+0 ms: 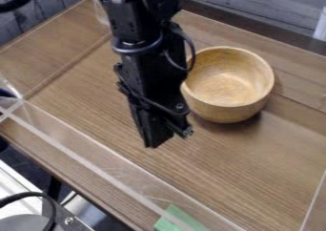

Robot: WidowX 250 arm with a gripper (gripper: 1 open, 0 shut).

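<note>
My black gripper (158, 130) hangs over the middle of the wooden table, left of and slightly in front of a round wooden bowl (232, 77). It points downward and looks shut, with nothing visible between its fingers. The arm hides part of the bowl's left side.
A green piece (176, 220) lies at the bottom edge. Clear strips run along the left and front of the table (254, 168). A grey wooden wall stands at the back. The table right of and in front of the gripper is bare.
</note>
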